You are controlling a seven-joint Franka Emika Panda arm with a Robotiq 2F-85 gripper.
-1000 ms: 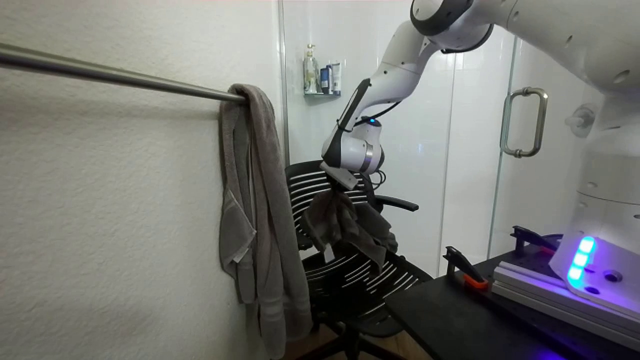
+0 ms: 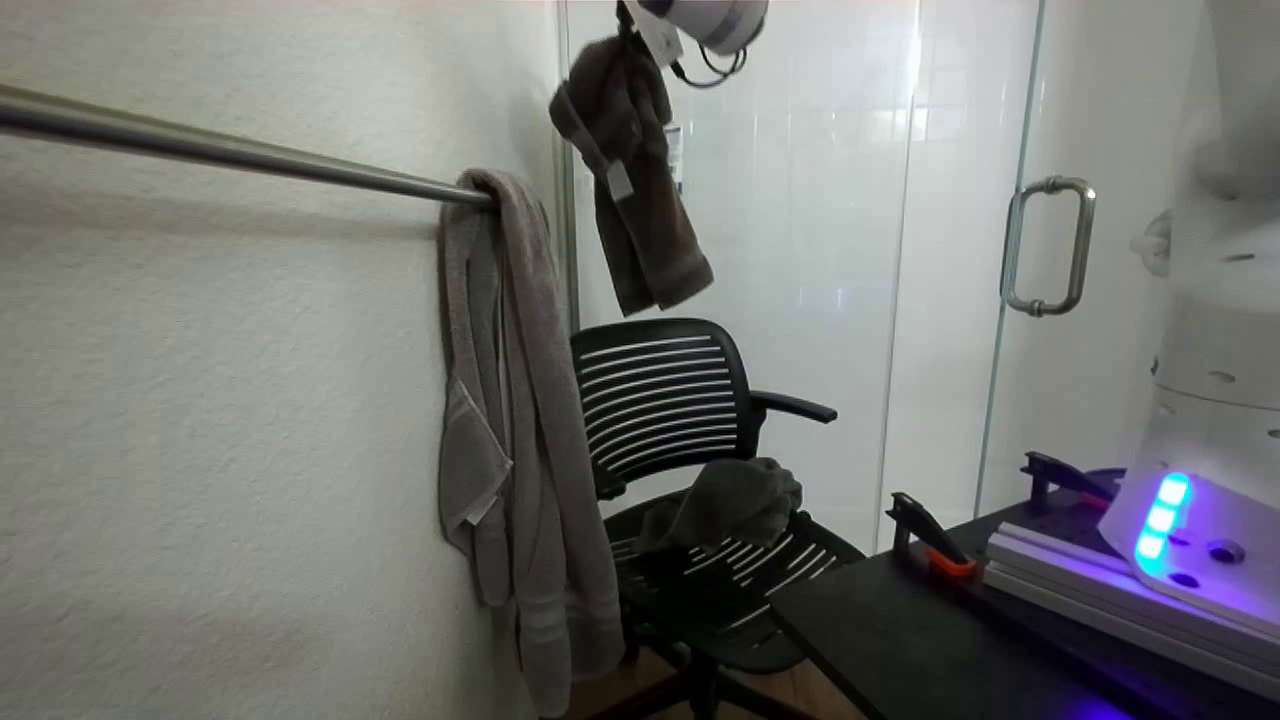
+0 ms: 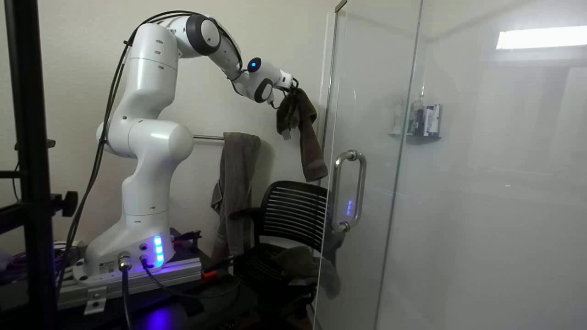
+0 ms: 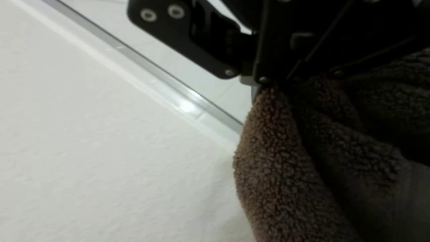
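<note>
A brown-grey towel (image 2: 636, 180) hangs in the air above the chair, bunched at its top and with a pale tag on one side. My gripper is shut on a fold of it; in the wrist view the plush cloth spreads below the fingers and fills the lower right. Exterior view 2 has the same towel (image 3: 309, 143) dangling from the arm's end beside the shower glass. A second grey towel (image 2: 516, 396) drapes over the metal bar (image 2: 240, 156) on the wall. Another dark grey cloth (image 2: 726, 502) lies crumpled on the chair seat.
The black slatted chair (image 2: 660, 402) stands below, between the wall and a dark table (image 2: 912, 648). Behind it is the glass shower wall with a metal door handle (image 3: 347, 189). Clamps (image 2: 930, 534) stick up at the table's edge.
My arm has risen from near the top of the chair back to high above it, lifting the towel with it. The crumpled cloth on the seat now shows more fully.
</note>
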